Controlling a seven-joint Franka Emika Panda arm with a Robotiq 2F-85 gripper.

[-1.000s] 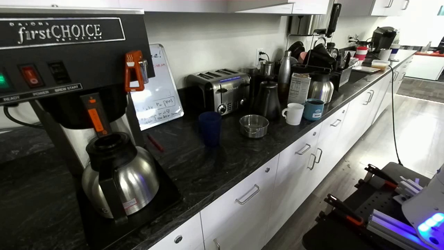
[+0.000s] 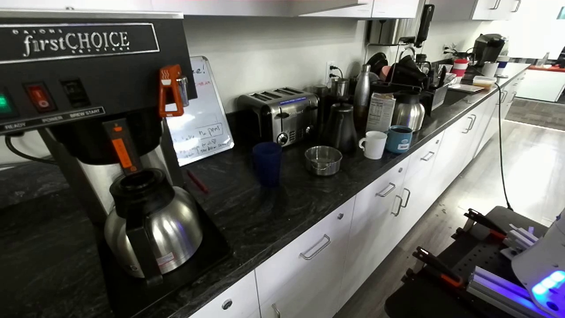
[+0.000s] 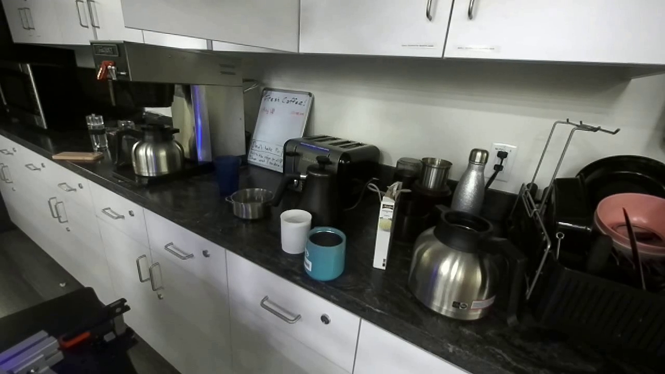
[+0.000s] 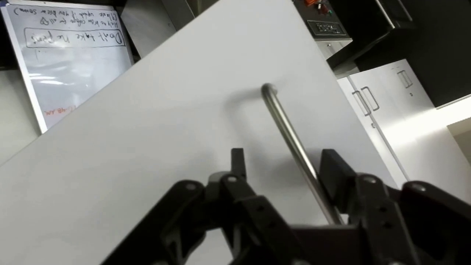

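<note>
A white cabinet door [image 4: 176,106] fills much of the wrist view, crossed by a slim metal bar handle [image 4: 289,130]. My gripper is at this handle with its black fingers [image 4: 238,163] apart. The bar passes through the gap between them, close to or against the right-hand finger; contact cannot be told for certain. The left-hand finger stands clear of the bar. The handle's lower end is hidden behind the gripper. Neither exterior view shows the gripper; only part of the robot's body [image 2: 543,273] appears at the right in exterior view 1.
Along the dark counter [image 2: 296,204] stand a coffee machine [image 2: 84,58], a carafe [image 2: 159,228], a toaster [image 2: 286,116], a blue cup [image 2: 267,164], a metal bowl [image 2: 323,161] and mugs. A whiteboard [image 4: 70,57] leans beyond the door. Upper cabinets [image 3: 374,25] overhang the counter.
</note>
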